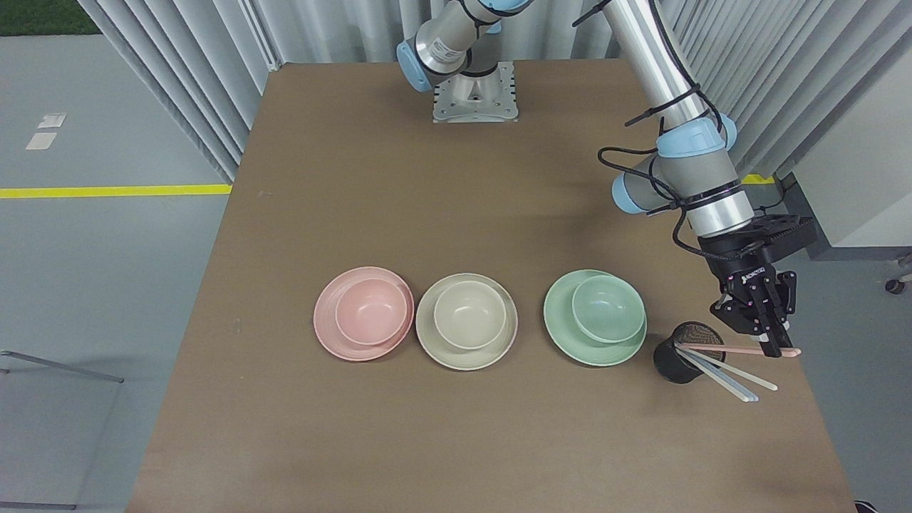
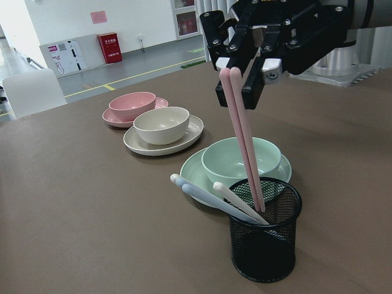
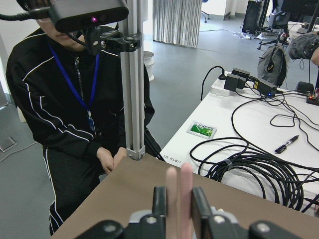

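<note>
My gripper [image 2: 245,82] is shut on a pair of pink chopsticks [image 2: 244,141] held near their upper ends. Their lower ends are inside a black mesh pen holder [image 2: 263,257] on the table, seen at the right in the front view. Light blue chopsticks [image 1: 722,379] and white chopsticks [image 1: 753,377] lean out of the same holder. In the wrist view the pink pair [image 3: 185,199] stands between the fingers, with the holder hidden.
A green plate and bowl [image 1: 608,308] are left of the holder, then cream [image 1: 469,315] and pink [image 1: 372,312] sets. The wrist view shows a seated person [image 3: 75,114] beyond the table edge and a white desk with cables.
</note>
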